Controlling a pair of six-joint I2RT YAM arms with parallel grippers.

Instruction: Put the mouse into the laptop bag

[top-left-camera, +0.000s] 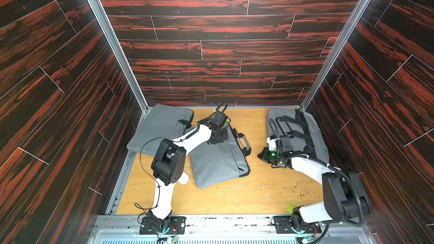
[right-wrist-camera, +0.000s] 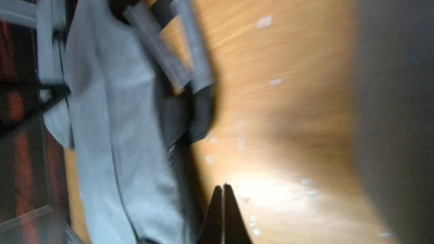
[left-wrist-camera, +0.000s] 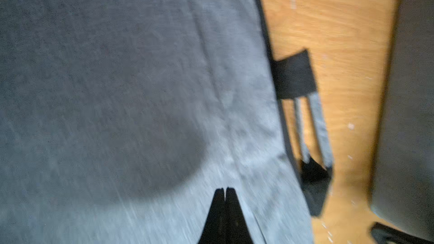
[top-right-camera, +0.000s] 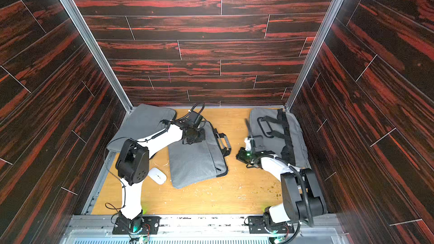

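Note:
The white mouse [top-right-camera: 157,175] lies on the table between the left arm and the middle bag; in the top left view the arm partly covers the mouse [top-left-camera: 183,179]. A grey laptop bag [top-left-camera: 210,169] lies flat mid-table, its black-and-grey handle [left-wrist-camera: 296,81] pointing right. Over the upper part of this bag is my left gripper, shut, with nothing showing between its fingers. My right gripper is over bare table between the middle and right bags, its fingertips close together and nothing visible between them. Neither wrist view shows the mouse.
Another grey bag [top-left-camera: 158,126] lies at the back left. A third grey bag [top-left-camera: 312,128] with black straps lies at the right, partly under the right arm. Bare table [top-right-camera: 217,198] runs along the front, with small scraps on it.

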